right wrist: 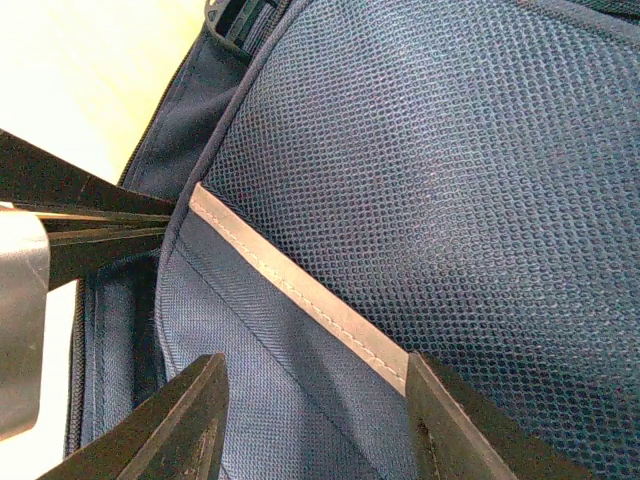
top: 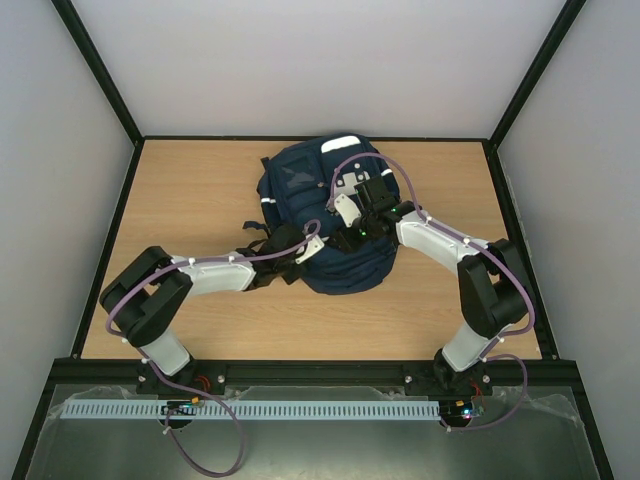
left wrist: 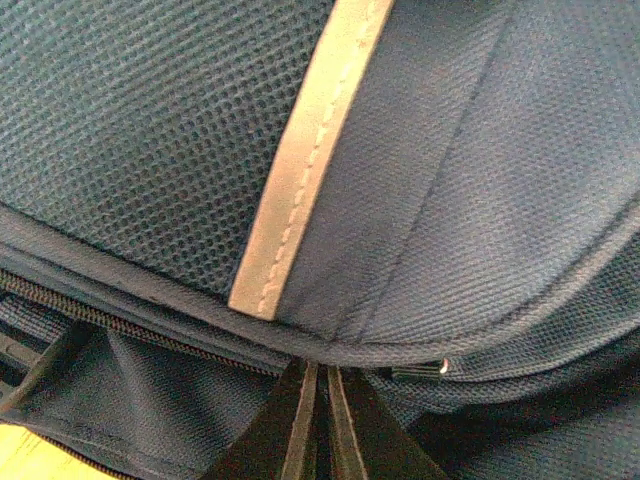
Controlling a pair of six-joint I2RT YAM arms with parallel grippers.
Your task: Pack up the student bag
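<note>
The dark blue student bag [top: 345, 270] lies flat on the table, a pale strip across its mesh front. At its piped pocket edge, the left gripper points its fingertips close together with a narrow dark gap; whether fabric is between them cannot be told. A small zipper pull [left wrist: 425, 369] sits just right of those tips. In the right wrist view, the left fingers [right wrist: 100, 215] reach in from the left to that edge by the strip's end. My right gripper is open over the pocket front, beside the pale strip [right wrist: 300, 285], with nothing visibly held.
Bare table [top: 190, 200] lies left of the bag, with slightly less free room to its right. A strap with a buckle [right wrist: 235, 20] sticks out at the bag's left side. Both arms are close together over the bag.
</note>
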